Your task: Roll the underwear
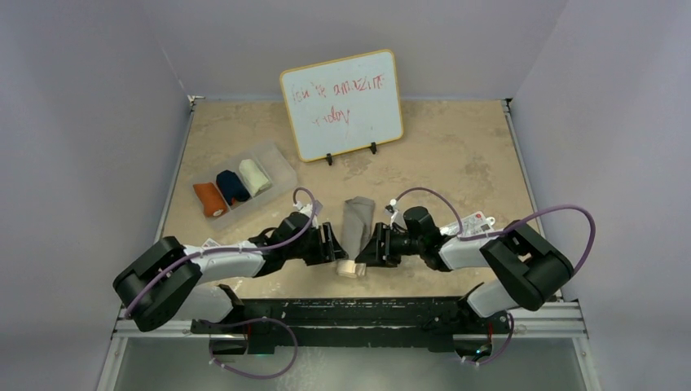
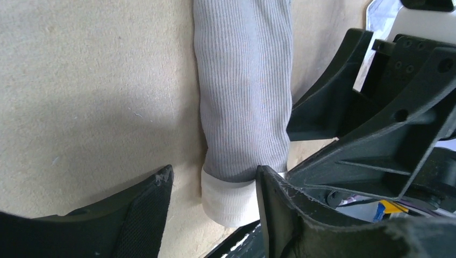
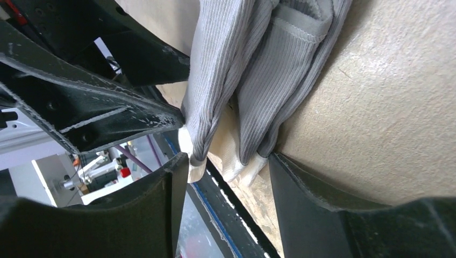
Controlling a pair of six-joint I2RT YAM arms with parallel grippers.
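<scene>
Grey ribbed underwear (image 1: 356,216) lies folded into a long strip, its white waistband (image 2: 226,204) toward me at the table's front edge. My left gripper (image 1: 330,248) is at the strip's lower left, part open, fingers apart beside the waistband. My right gripper (image 1: 375,251) sits at the lower right, fingers part open over the near end, where folded layers (image 3: 274,80) show in the right wrist view. Whether either fingertip grips cloth is unclear.
A clear divided bin (image 1: 277,175) at the back left holds orange, navy and cream bundles. A whiteboard (image 1: 342,114) stands behind. Tags lie beside both arms. The right back of the table is clear.
</scene>
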